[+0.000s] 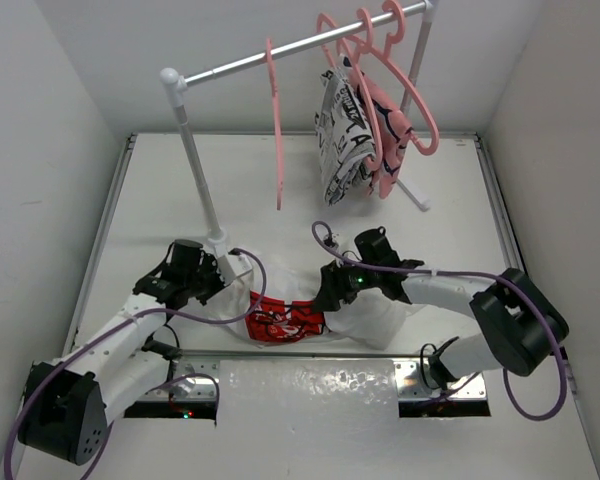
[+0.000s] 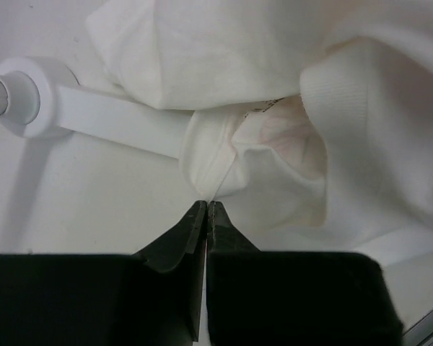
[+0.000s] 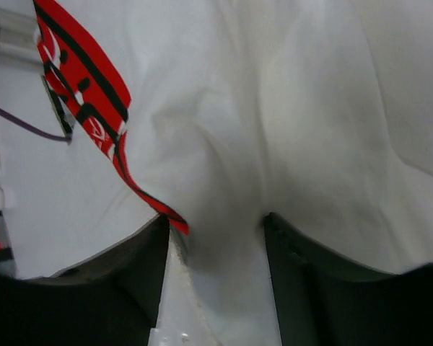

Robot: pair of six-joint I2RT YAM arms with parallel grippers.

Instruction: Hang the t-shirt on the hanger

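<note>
A white t-shirt (image 1: 365, 322) with a red printed panel (image 1: 283, 320) lies rumpled on the table. My left gripper (image 1: 218, 288) is at its left end. In the left wrist view the fingers (image 2: 184, 234) are shut, their tips touching the edge of a white fold (image 2: 216, 155); whether any cloth is pinched cannot be made out. Over the shirt, just right of the red panel, stands my right gripper (image 1: 327, 300). Its blurred fingers (image 3: 141, 263) are apart in the right wrist view, with white cloth visible between and beyond them. An empty pink hanger (image 1: 277, 130) hangs from the rack.
The white rack bar (image 1: 242, 63) crosses above the table. On its right side hang pink hangers (image 1: 392, 60) with a black-and-white garment (image 1: 342, 130) and a pink one (image 1: 392, 135). A rack post (image 1: 195, 170) stands close behind my left gripper. The table's back middle is bare.
</note>
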